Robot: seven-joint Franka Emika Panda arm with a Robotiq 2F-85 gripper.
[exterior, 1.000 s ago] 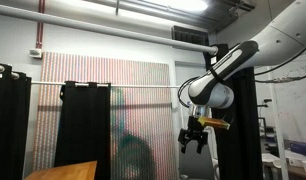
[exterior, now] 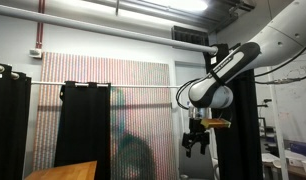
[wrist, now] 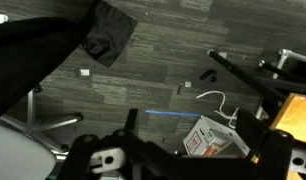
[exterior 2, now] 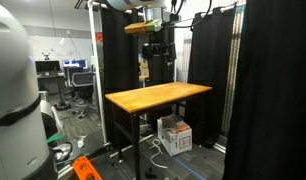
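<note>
My gripper (exterior: 196, 151) hangs at the end of the white arm (exterior: 246, 61), pointing down in front of a black curtain. In exterior view 2 the gripper (exterior 2: 157, 51) is above the wooden table (exterior 2: 158, 97), well clear of its surface. The black fingers (wrist: 128, 128) stand apart at the bottom of the wrist view, so the gripper is open with nothing held. Bare wood is all I can see of the tabletop. Beneath the wrist view lies mostly dark floor, with only a table corner (wrist: 293, 122) at the right.
A white box (exterior 2: 174, 134) stands on the floor under the table, near a pale cable (wrist: 221, 104). Black curtains (exterior 2: 268, 90) hang beside and behind the table. Desks and an office chair (exterior 2: 82, 82) are farther back. The tabletop is clear.
In exterior view 1, the arm's wrist and gripper have shifted very slightly over the last second. The gripper sits marginally lower. The table and curtains look the same.
</note>
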